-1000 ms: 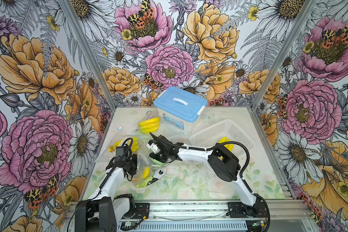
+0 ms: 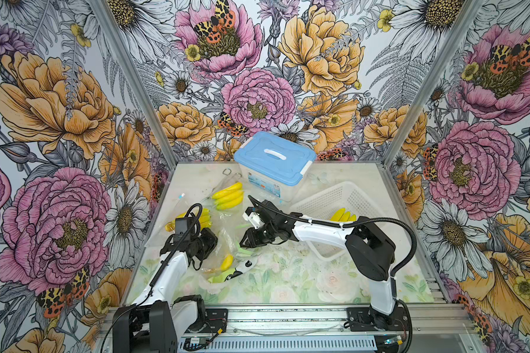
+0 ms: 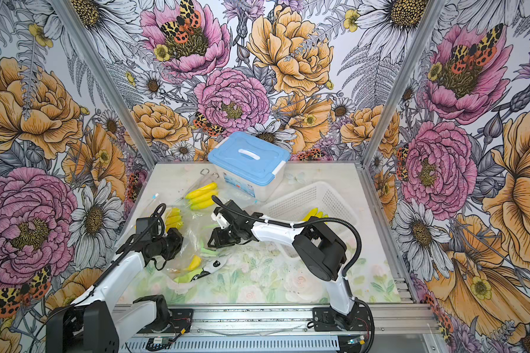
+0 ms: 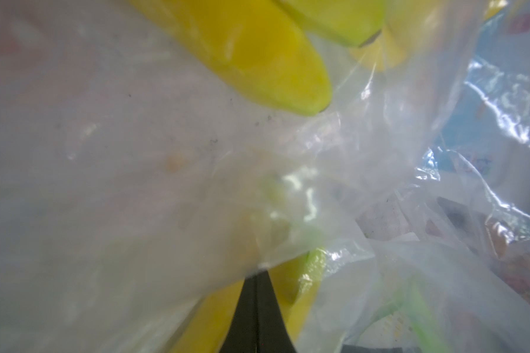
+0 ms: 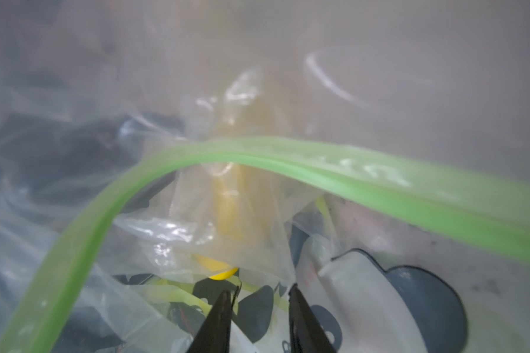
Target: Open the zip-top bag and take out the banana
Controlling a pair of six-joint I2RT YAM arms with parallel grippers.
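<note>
A clear zip top bag with a green zip strip (image 5: 312, 167) lies loosely crumpled between my arms. A single banana (image 2: 226, 261) shows inside it, blurred through the film in both wrist views. My left gripper is shut, its tips against the bag film over the yellow banana (image 4: 218, 317); whether film is caught between them cannot be told. Beside the bag, my right gripper is part open, with the strip arching beyond its fingertips and nothing visibly held. In the top left view the right gripper (image 2: 245, 240) is right of the bag.
Banana bunches (image 2: 228, 195) lie behind the bag and beside my left arm. A blue-lidded box (image 2: 275, 164) stands at the back. A white basket (image 2: 359, 200) holding bananas (image 2: 342, 215) sits under my right arm. A black-and-white object (image 2: 239, 269) lies in front. The front right table is free.
My right gripper has moved to the right, away from the left arm. My left gripper and the banana in the bag have shifted slightly right too.
</note>
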